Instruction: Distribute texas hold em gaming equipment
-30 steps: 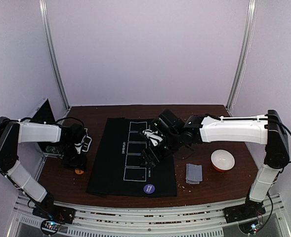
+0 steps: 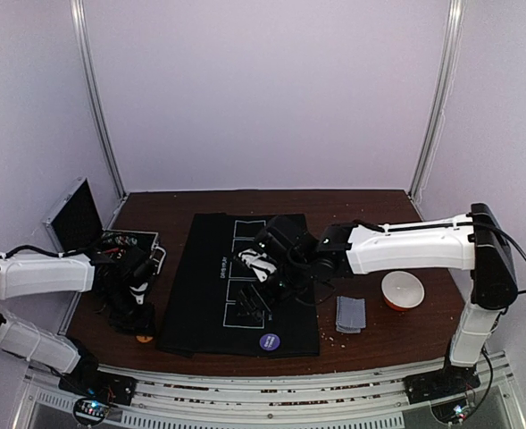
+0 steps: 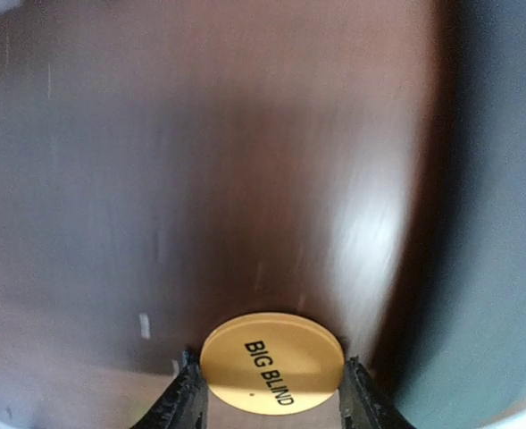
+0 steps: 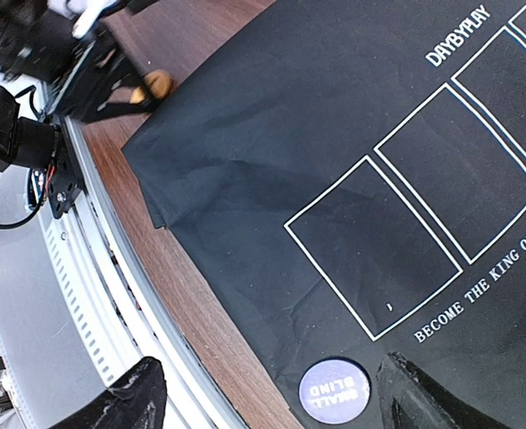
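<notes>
The yellow BIG BLIND disc [image 3: 271,357] sits between the fingertips of my left gripper [image 2: 140,326] at the table's left, just beside the black mat [image 2: 191,304]; whether they grip it is unclear. The blue SMALL BLIND disc [image 4: 334,391] lies on the mat's near part. My right gripper [image 2: 258,304] hangs open over the mat, its fingers either side of that disc in the right wrist view, above it, holding nothing.
An open case [image 2: 75,219] stands at the left back. A pile of cards [image 2: 350,315] and a white bowl [image 2: 403,289] are on the right. The table behind the mat is clear.
My left gripper has moved toward the table's front along with the yellow disc. My right gripper has shifted slightly left and toward the front.
</notes>
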